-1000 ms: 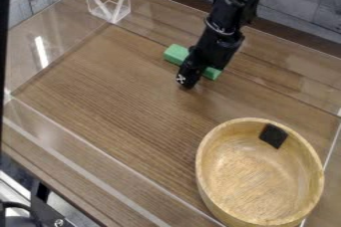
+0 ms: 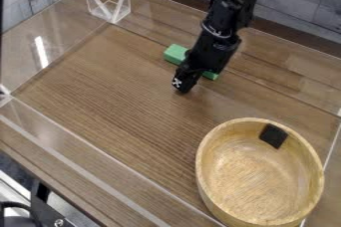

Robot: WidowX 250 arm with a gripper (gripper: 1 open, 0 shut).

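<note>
The black gripper reaches down from the top of the camera view to the wooden table, its tip low beside a green block. The block lies partly behind the arm, with green showing on both sides of it. The fingertips are small and dark, and nothing clearly shows between them; the gripper looks shut.
A large tan bowl with a black block on its rim fills the lower right. A clear wire-like holder stands at the upper left. The left and middle of the table are clear.
The gripper has shifted very slightly at the same spot beside the green block. The block looks nearly unmoved.
</note>
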